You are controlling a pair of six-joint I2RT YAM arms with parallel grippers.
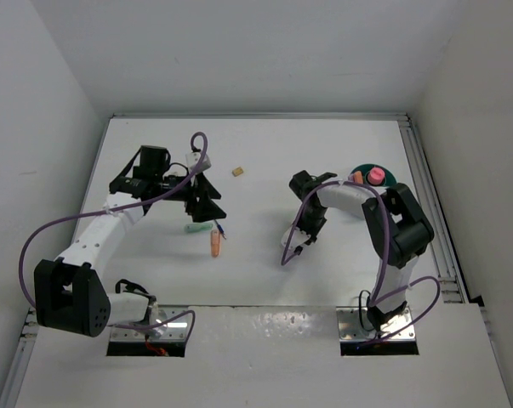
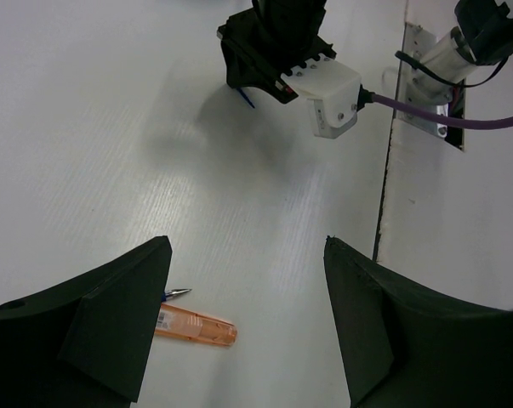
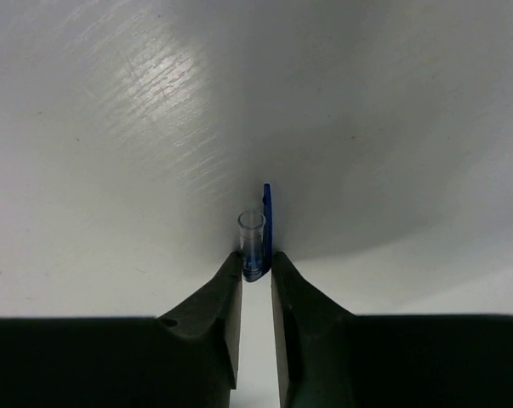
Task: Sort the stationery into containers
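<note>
In the right wrist view, a blue pen with a clear part [image 3: 253,246] lies between the fingertips of my right gripper, which are close together around it; the gripper [image 1: 311,229] is also in the top view, the pen hidden there. My left gripper hangs open over the left of the table, near an orange object [image 1: 214,244], a blue-and-white pen [image 1: 220,229] and a green object [image 1: 197,227]. A small yellow block [image 1: 237,171] lies further back. A green round container [image 1: 387,179] at right holds pink and orange items.
The table's back middle [image 1: 265,144] is clear. A white item near the container is partly hidden by the right arm. The table's front edge runs below both arms, with walls on either side.
</note>
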